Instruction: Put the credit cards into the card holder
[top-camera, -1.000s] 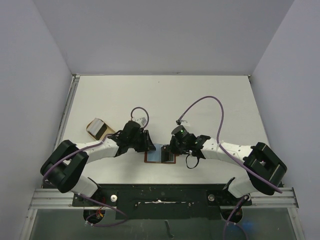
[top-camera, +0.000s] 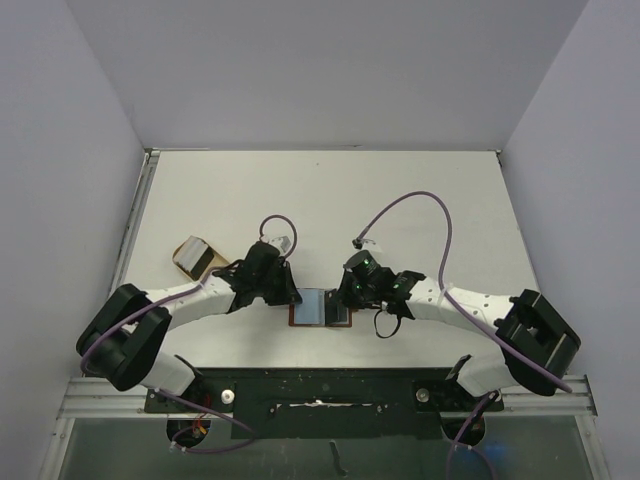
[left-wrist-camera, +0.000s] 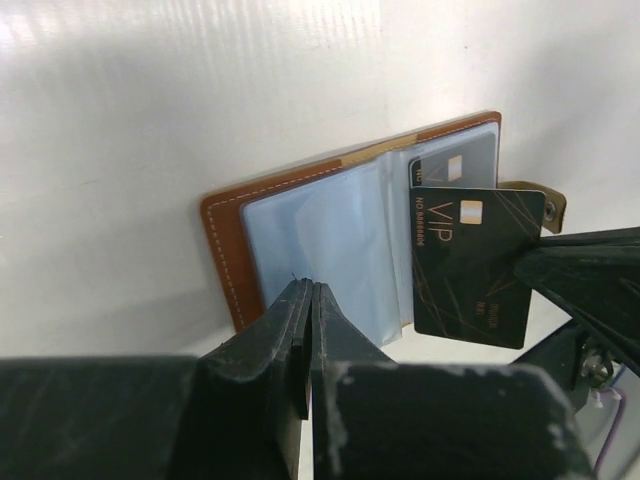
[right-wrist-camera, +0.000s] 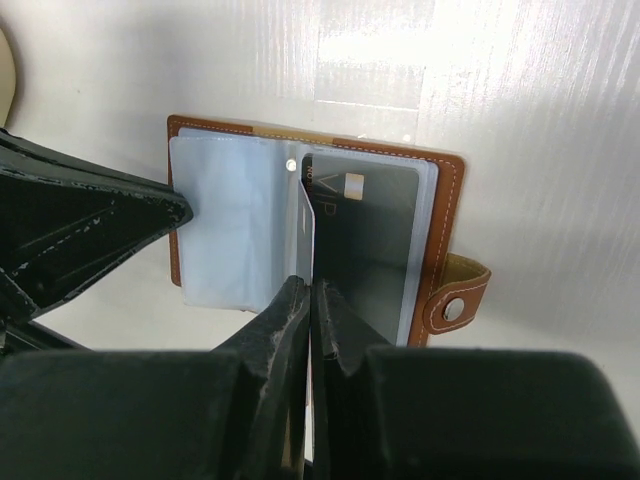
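The open card holder (top-camera: 308, 308) lies at the front middle, with clear sleeves (left-wrist-camera: 325, 240) and a brown cover. My left gripper is shut over the left sleeve, nothing visible between its fingers. My right gripper is shut at the holder's centre. A black VIP card stands at the right gripper's fingertips, seen almost edge-on in the right wrist view; it appears held. Another card (right-wrist-camera: 365, 240) lies in the right-hand sleeve.
A tan tray (top-camera: 208, 262) with a pale stack in it sits at the left, behind the left arm. The back of the white table (top-camera: 340, 190) is clear.
My left arm has shifted slightly, its gripper a little to the left over the holder. The right arm has barely moved.
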